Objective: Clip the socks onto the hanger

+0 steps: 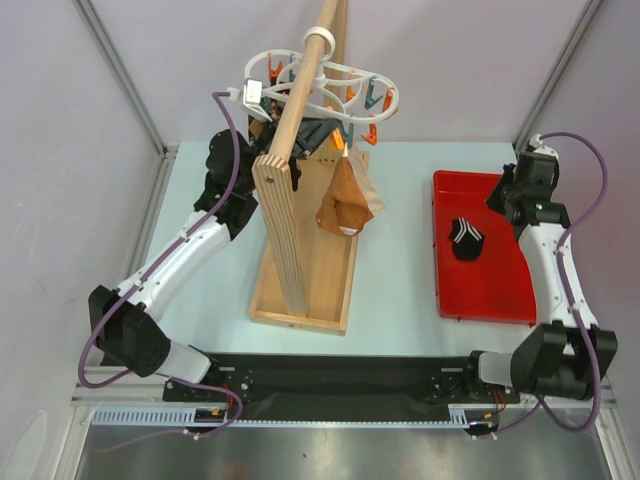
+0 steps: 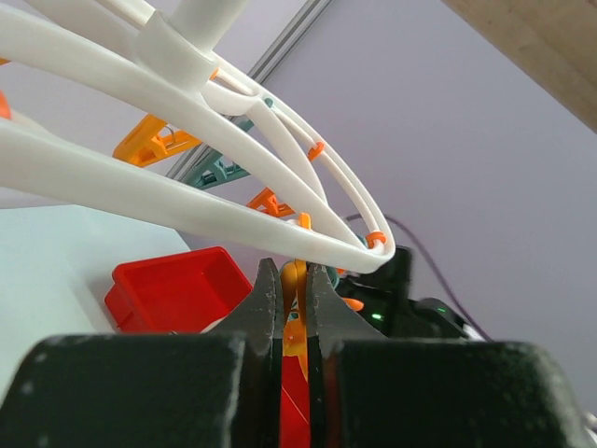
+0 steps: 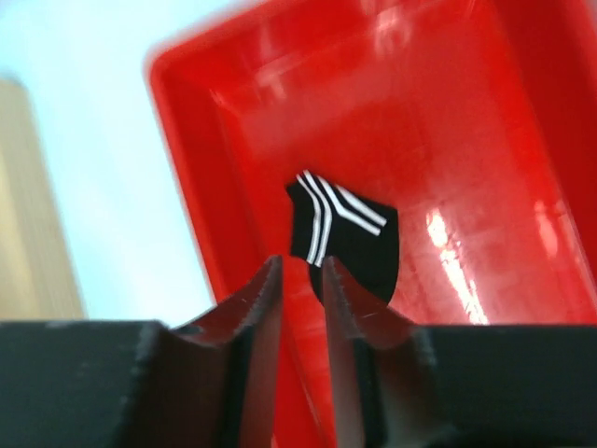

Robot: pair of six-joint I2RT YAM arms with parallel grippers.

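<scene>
A black sock [image 3: 350, 233] with white stripes lies in the red bin [image 3: 191, 182], apart from my right gripper. That right gripper hovers over the bin, its fingers slightly parted with nothing held between them. At the round white hanger [image 1: 335, 118], my left gripper is shut on an orange clip [image 2: 295, 336] just under the outer ring. A brown sock [image 1: 345, 205] and a beige sock [image 1: 368, 185] dangle below the hanger; the ends where they meet the clips are partly hidden.
Other orange and teal clips [image 1: 374, 92] hang around the ring. A wooden post [image 1: 285, 240] rises from a wooden base [image 1: 325, 290] and supports the hanger. Bare white table [image 1: 400, 250] lies between the base and the bin.
</scene>
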